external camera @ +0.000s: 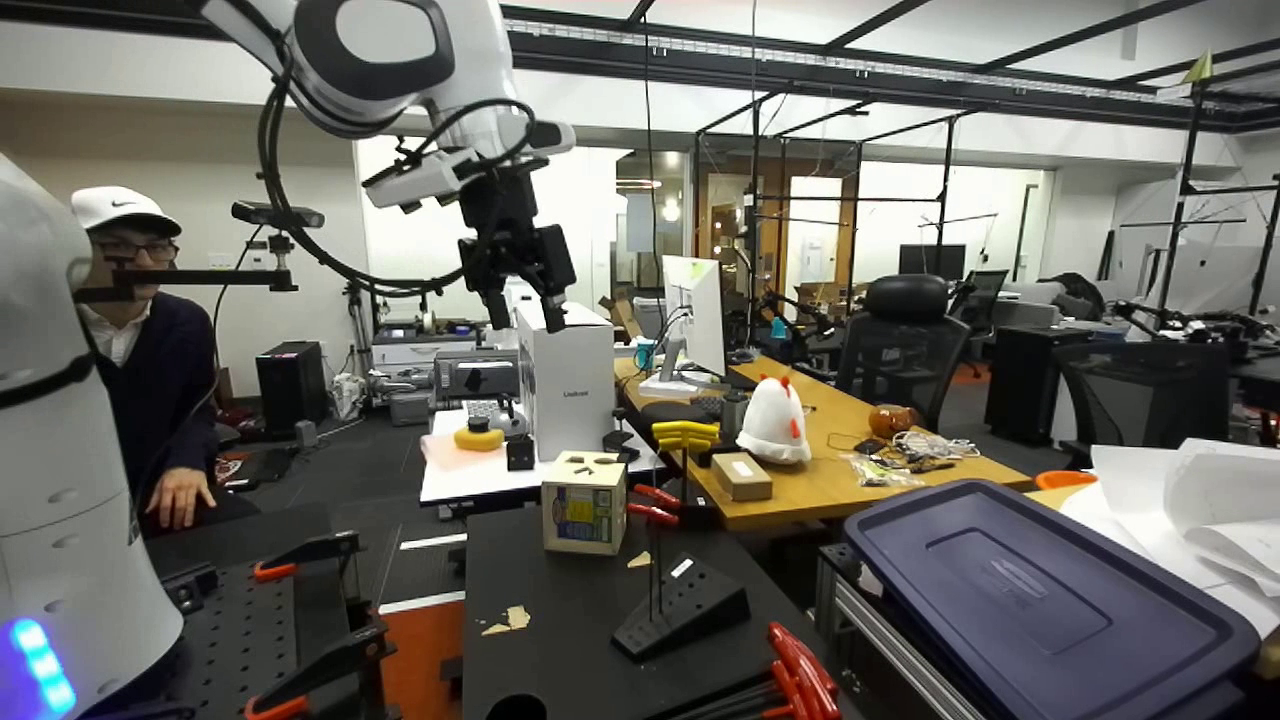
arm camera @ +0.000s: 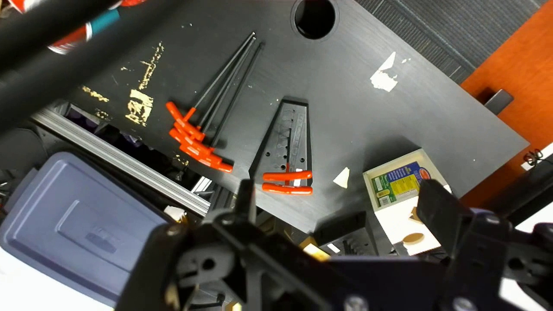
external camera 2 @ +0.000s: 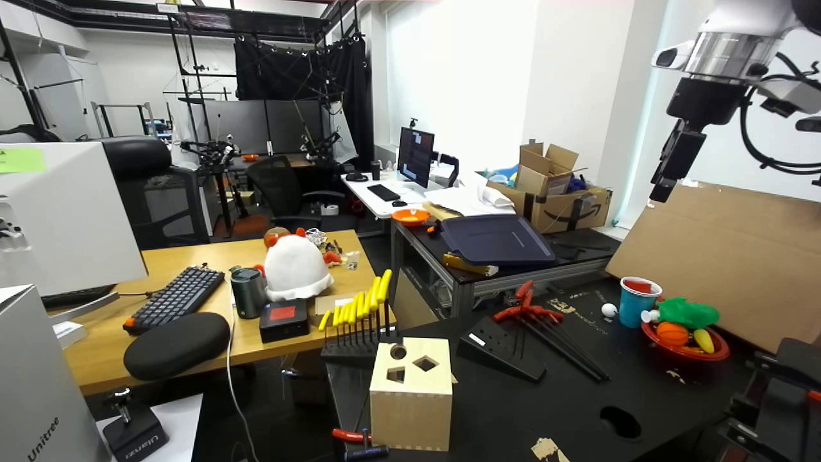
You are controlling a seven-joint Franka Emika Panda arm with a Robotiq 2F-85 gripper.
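Note:
High above the black table, my gripper (external camera: pixel 525 314) is open and empty, its two fingers pointing down and well apart. In the wrist view, a black slotted stand (arm camera: pixel 284 137) lies below with two red-handled hex keys (arm camera: pixel 287 189) upright in it. More red-handled hex keys (arm camera: pixel 199 142) lie loose on the table beside the stand. A pale wooden box (external camera 2: pixel 412 404) with shaped holes in its top sits near the table's end, partly behind a finger in the wrist view. Behind the box, yellow-handled hex keys (external camera 2: pixel 362 308) stand in another black holder.
A blue-grey lid (external camera: pixel 1044 600) rests beside the table. At the far end stand a blue cup (external camera 2: pixel 635 304) and a red bowl (external camera 2: pixel 719 342) of toy food. A round hole (arm camera: pixel 314 18) pierces the tabletop; loose hex keys and pale scraps lie around the slotted stand.

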